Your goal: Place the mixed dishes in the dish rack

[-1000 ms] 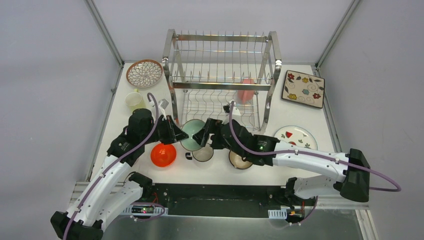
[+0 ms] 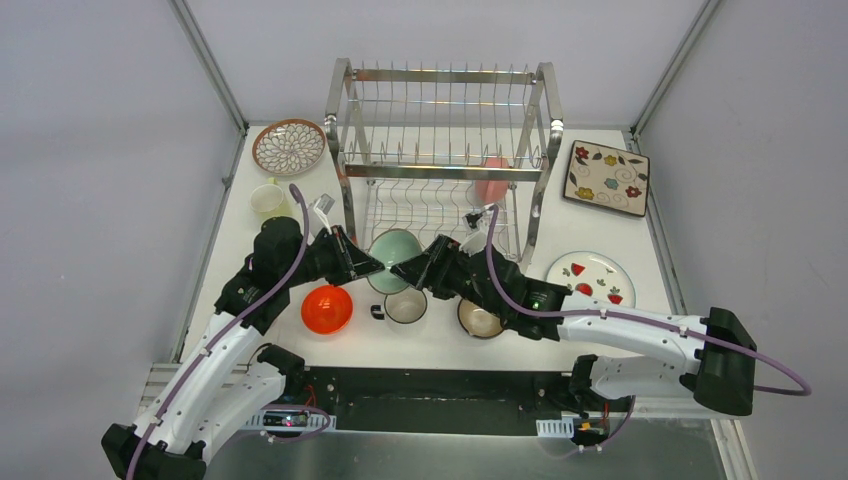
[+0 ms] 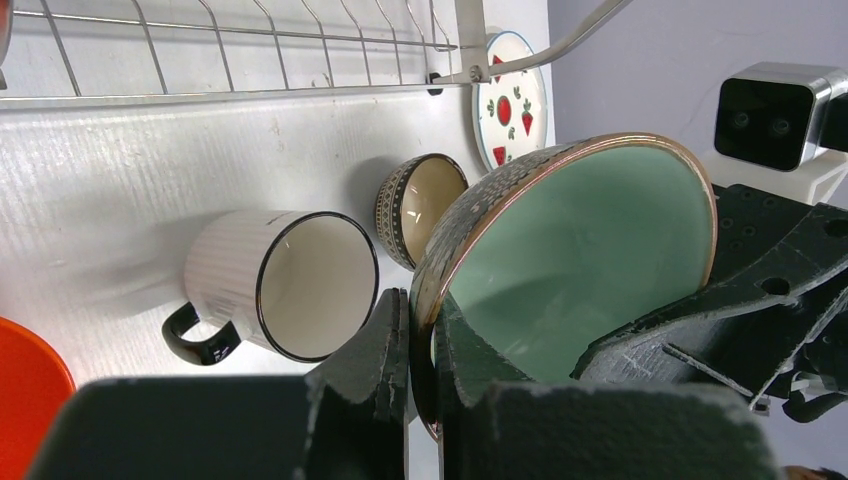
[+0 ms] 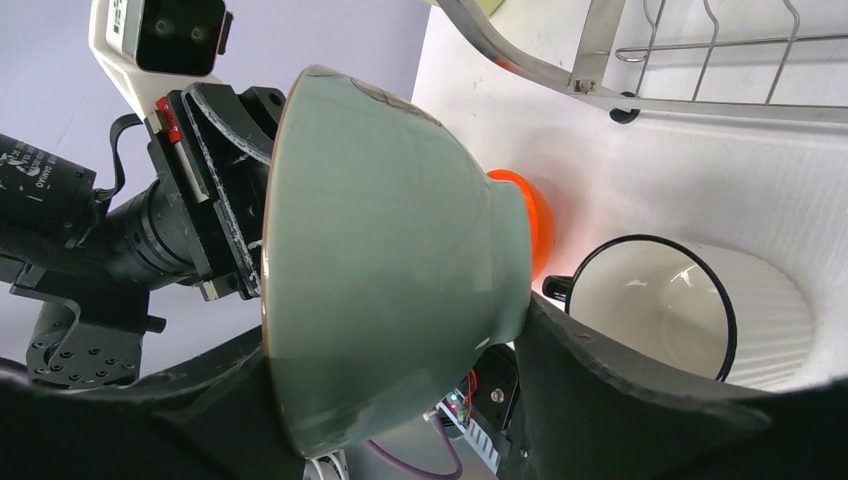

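A mint-green bowl with a patterned outside hangs in front of the dish rack. My left gripper is shut on its rim. My right gripper comes from the other side, its fingers around the bowl, part open; whether they touch it is unclear. Below stand a white mug with a black handle, an orange bowl to the left and a brown patterned bowl to the right. A pink dish is in the rack's lower level.
A brown-rimmed plate and pale yellow mug are at left. A square flowered plate and round strawberry plate are at right. Table space around the lower dishes is narrow.
The green bowl and my left gripper have moved slightly right. My right arm has shifted rightward and turned a little, its gripper staying beside the bowl.
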